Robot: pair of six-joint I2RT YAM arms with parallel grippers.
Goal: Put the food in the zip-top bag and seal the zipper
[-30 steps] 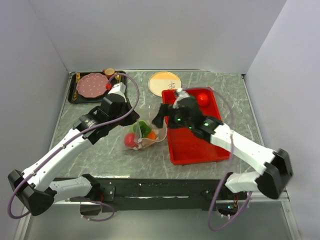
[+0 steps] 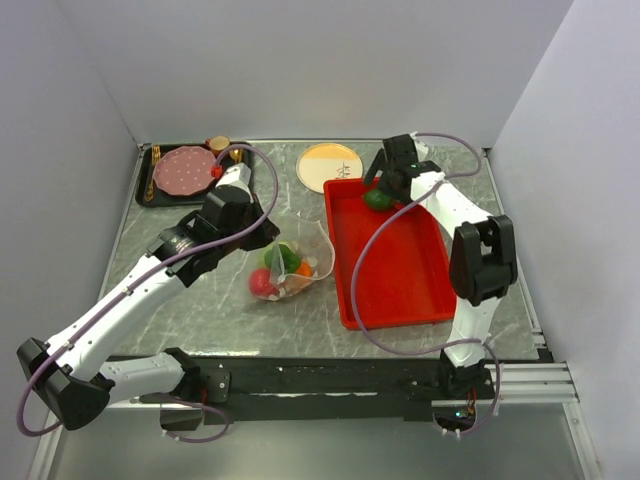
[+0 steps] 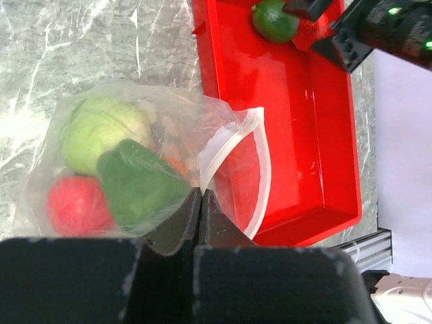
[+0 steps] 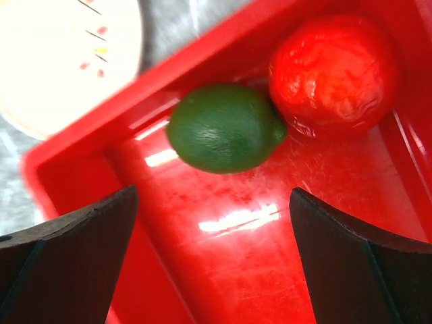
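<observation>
A clear zip top bag [image 3: 182, 111] lies on the table with its mouth towards the red bin. Inside it show a pale green round vegetable [image 3: 101, 131], a dark green pepper-like piece [image 3: 138, 182], a pink-red round piece [image 3: 79, 206] and something orange [image 2: 304, 270]. My left gripper is shut at the bag's white rim, which it seems to pinch. Over the far end of the bin, my right gripper stands open and empty. Beyond its fingertips lie a dark green lime-like fruit [image 4: 226, 129] and a red tomato-like one [image 4: 335, 75], touching each other.
The red bin [image 2: 341, 250] has raised walls, and its near part is bare. Behind it rests a round cream plate [image 2: 329, 165]. A black tray [image 2: 150, 192] with a pink plate [image 2: 186, 170] occupies the back left. Bare table lies in front of the bag.
My right arm has swung from beside the bag's mouth to the far end of the bin, over the green and red fruits. The left arm has stayed in place at the bag.
</observation>
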